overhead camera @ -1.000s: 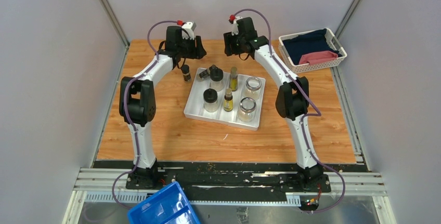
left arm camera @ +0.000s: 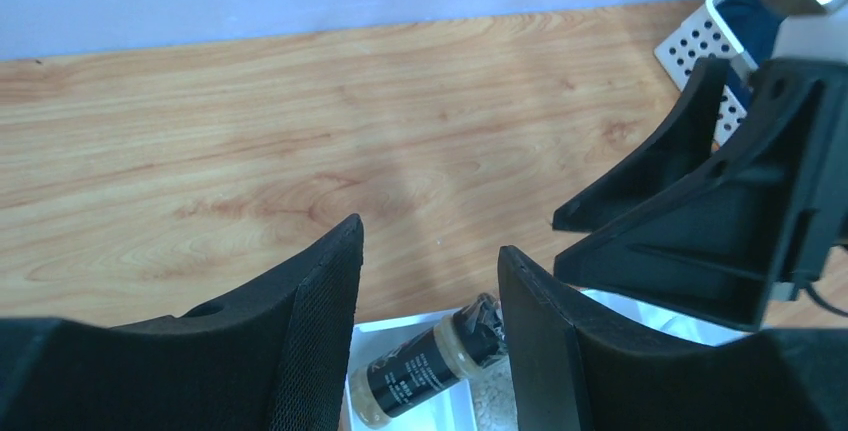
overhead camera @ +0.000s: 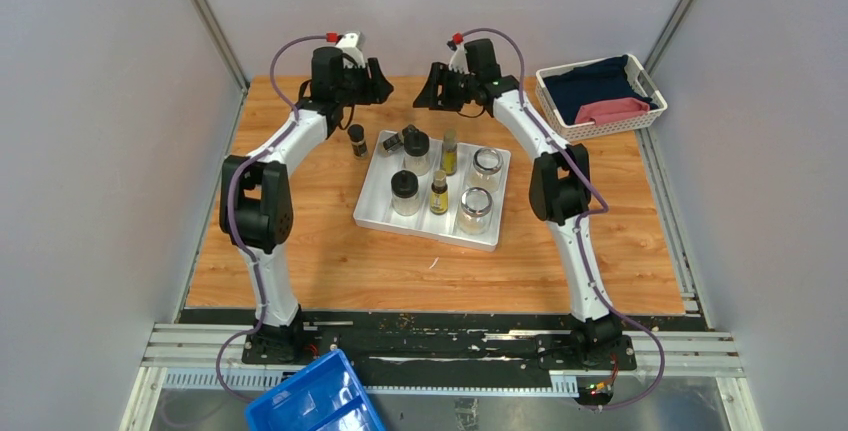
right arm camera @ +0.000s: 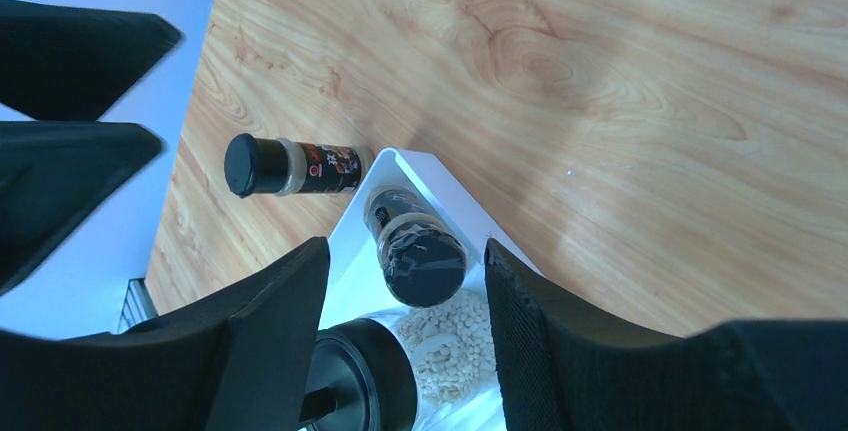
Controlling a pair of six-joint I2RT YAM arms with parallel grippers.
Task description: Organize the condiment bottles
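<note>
A small black-capped shaker [overhead camera: 358, 141] stands on the table just left of the white tray [overhead camera: 372, 213]. Inside the tray's far left corner, a second shaker [right arm camera: 410, 236] leans at a slant beside a black-lidded jar [right arm camera: 365, 376]. Also in the tray are another black-lidded jar [overhead camera: 405, 191], two yellow-labelled bottles [overhead camera: 449, 157] and two silver-lidded jars [overhead camera: 476, 208]. Above the table beyond the tray, my left gripper [overhead camera: 382, 82] faces my right gripper [overhead camera: 427, 87]. Both are open, with nothing held between their fingers.
At the back right sits a white basket [overhead camera: 556, 124] of dark and pink cloth. Bare wood lies left, right and in front of the tray. A blue bin [overhead camera: 318, 396] is below the front edge. The two grippers are close together.
My right gripper has shifted left and slightly lower in the top view. The left gripper has drawn a little to the left. Bottles, jars and tray look unmoved.
</note>
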